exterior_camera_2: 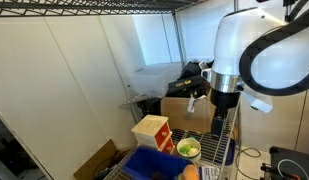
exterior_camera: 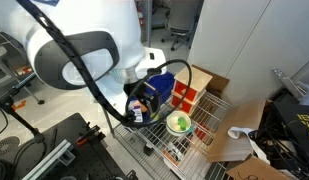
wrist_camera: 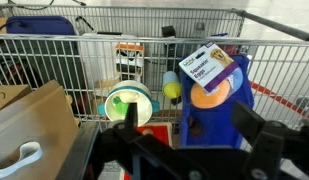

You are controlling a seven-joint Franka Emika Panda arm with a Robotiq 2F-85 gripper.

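Note:
My gripper stands open at the bottom of the wrist view, its dark fingers wide apart with nothing visible between them. Below it is a wire rack holding a white bowl [wrist_camera: 129,100] with something green inside. To the bowl's right lies a yellow-green bottle-like item [wrist_camera: 171,85]. A blue bin [wrist_camera: 222,128] farther right holds a white and purple packet [wrist_camera: 209,66] and a round orange item [wrist_camera: 210,95]. In exterior view 1 the same bowl [exterior_camera: 179,122] sits right of the arm; the fingertips are hard to make out there.
A brown cardboard box [wrist_camera: 34,125] fills the rack's left side in the wrist view. Near the gripper is a red-topped item [wrist_camera: 154,132]. An orange and white item [wrist_camera: 129,55] lies by the wire wall. Bare wire shows around the bowl.

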